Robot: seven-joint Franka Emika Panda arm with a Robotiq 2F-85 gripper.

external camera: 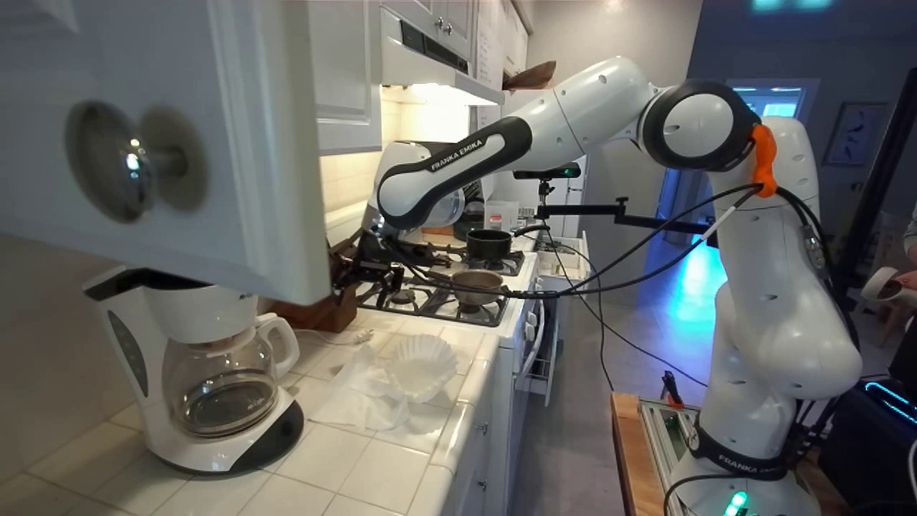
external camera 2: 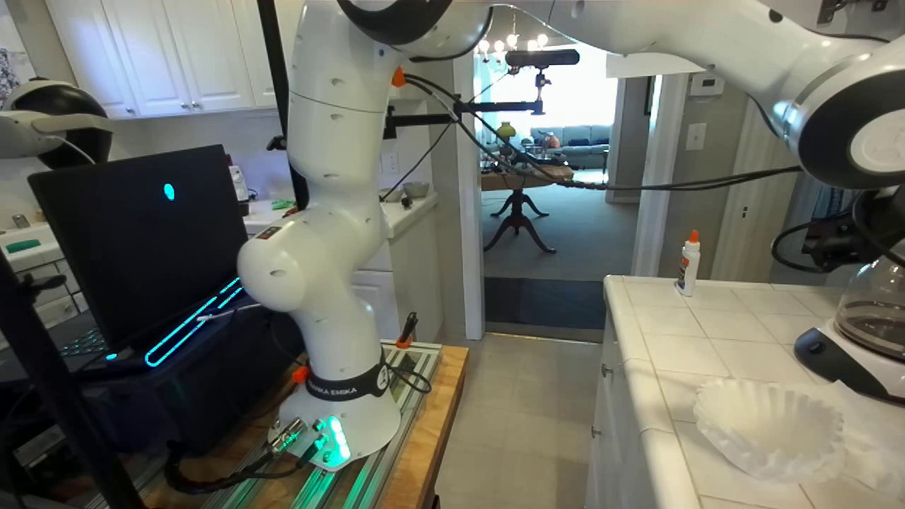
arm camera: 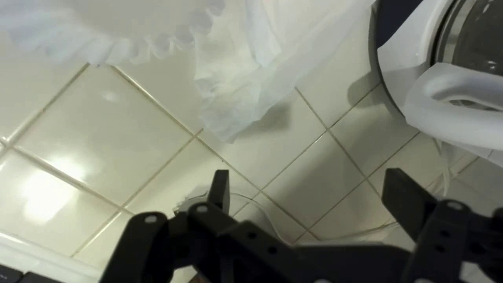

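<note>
My gripper stands open above the tiled counter, its two black fingers wide apart and no object held between them. In exterior view 1 the gripper is partly covered by the open cabinet door, above the counter's stove end. A white fluted coffee filter (external camera: 423, 367) lies on the counter beside a crumpled translucent sheet (external camera: 365, 400). The wrist view has the sheet (arm camera: 240, 94) above the fingers and the filter (arm camera: 108, 33) at the upper left, both clear of the gripper. A white coffee maker (external camera: 202, 314) holds its glass carafe (external camera: 225, 378).
The cabinet door (external camera: 258, 155) juts out over the coffee maker. Pots (external camera: 478, 287) sit on the stove beyond the gripper. A glue bottle (external camera 2: 689, 264) stands at the counter's edge. A clear-rimmed object, hard to identify, shows behind the left finger in the wrist view.
</note>
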